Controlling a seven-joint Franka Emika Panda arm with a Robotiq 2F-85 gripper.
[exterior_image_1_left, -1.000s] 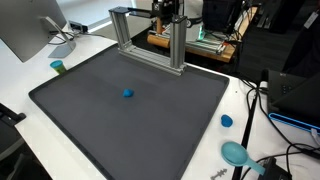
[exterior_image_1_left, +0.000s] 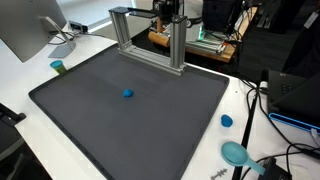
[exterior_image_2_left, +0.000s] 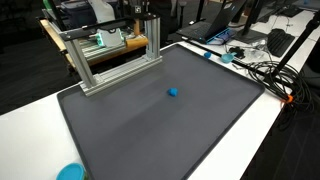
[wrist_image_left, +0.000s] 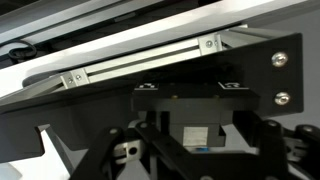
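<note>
High at the back of the table, my gripper (exterior_image_1_left: 164, 14) is above a metal frame (exterior_image_1_left: 151, 57) and cut off by the top edge. From the wrist view, a dark block-like thing (wrist_image_left: 195, 98) with a pale square face below it lies between the dark fingers. The fingers stand apart, but whether they touch this thing cannot be made out. Beneath it runs the frame's black and silver bar (wrist_image_left: 150, 60). A small blue object (exterior_image_1_left: 128, 93) lies alone on the dark grey mat (exterior_image_1_left: 120, 130), also visible in exterior view 2 as a blue spot (exterior_image_2_left: 173, 92).
To the mat's right are a blue round piece (exterior_image_1_left: 226, 121) and a teal ladle-like item (exterior_image_1_left: 236, 153). A blue-topped green container (exterior_image_1_left: 58, 67) stands at the far left. Cables (exterior_image_1_left: 290, 150) lie at the right. Most of the mat is bare.
</note>
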